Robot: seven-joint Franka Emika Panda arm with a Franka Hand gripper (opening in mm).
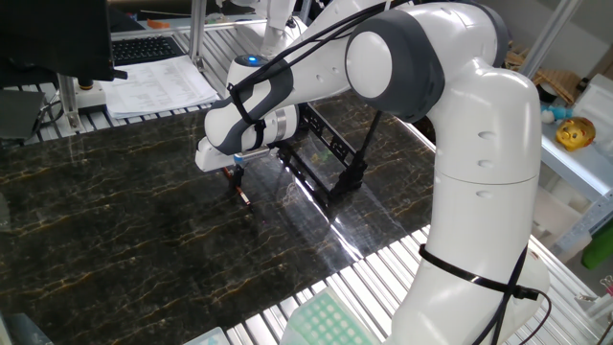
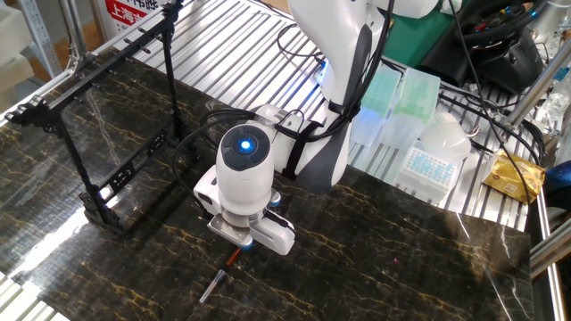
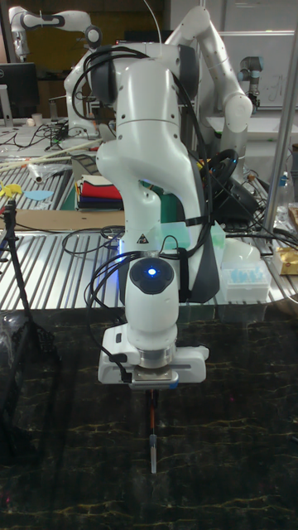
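A thin pen-like stick (image 1: 245, 199), reddish brown with a pale end, is at the dark marbled tabletop under the hand. In exterior view 2 the stick (image 2: 214, 283) points out from beneath the hand toward the front left. My gripper (image 1: 238, 182) points down right over it, its dark fingers close around or against its middle. From exterior view 3, the stick's pale end (image 3: 153, 455) extends toward the camera, the rest partly covered by the hand. Whether the fingers grip it or only stand beside it cannot be told, nor whether it touches the table.
A black frame (image 2: 111, 183) stands on the tabletop close beside the hand. Pale green boxes (image 1: 326, 321) and a white rack (image 2: 428, 172) sit on the slatted metal surface by the arm's base. Papers (image 1: 158, 88) lie beyond the marbled top. Much of the marbled top is bare.
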